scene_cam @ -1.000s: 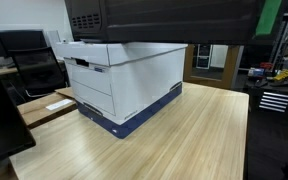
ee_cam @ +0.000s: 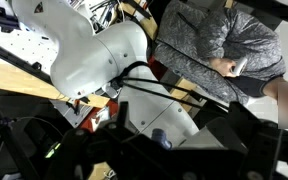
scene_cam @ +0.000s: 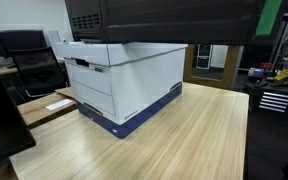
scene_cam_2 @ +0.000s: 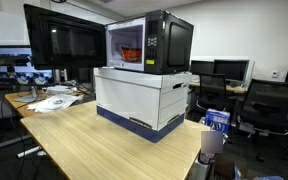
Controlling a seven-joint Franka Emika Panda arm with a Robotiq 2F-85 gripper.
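A black microwave (scene_cam_2: 176, 42) rests on a white box, its door (scene_cam_2: 64, 47) swung wide open to the left. Inside the lit cavity sits a red bowl (scene_cam_2: 132, 55). In exterior view 1 only the dark underside and open door (scene_cam: 174, 22) cross the top, and the bowl is hidden. My gripper appears only in the wrist view, as dark parts along the lower edge. It stands open, and I make out nothing held between its fingers. Neither exterior view shows it, so its distance from the microwave cannot be told.
The white box (scene_cam: 134, 80) stands on a blue base (scene_cam: 114, 126) on the wooden table (scene_cam_2: 94, 145). Bare tabletop lies in front of it. White arm links (ee_cam: 94, 55) and a seated person in grey (ee_cam: 209, 45) fill much of the wrist view.
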